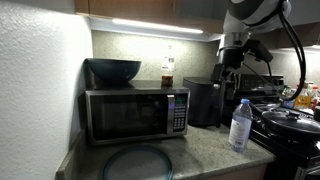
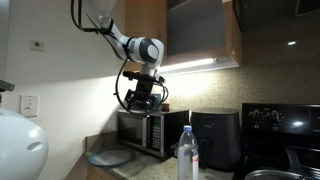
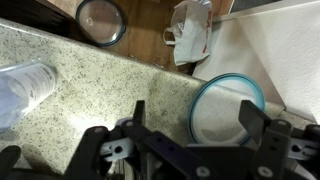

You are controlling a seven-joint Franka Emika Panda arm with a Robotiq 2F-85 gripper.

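My gripper hangs high above the counter with its black fingers spread apart and nothing held between them. In exterior view 1 the gripper is in the air, above the clear plastic bottle with a blue cap. A round clear lid or plate with a teal rim lies flat on the counter, far below the fingers in the wrist view. That bottle shows at the left edge there.
A microwave carries a dark bowl and an amber bottle. A black air fryer stands beside it. The stove holds a covered pan. Cabinets overhang the counter. Open counter surrounds the bottle.
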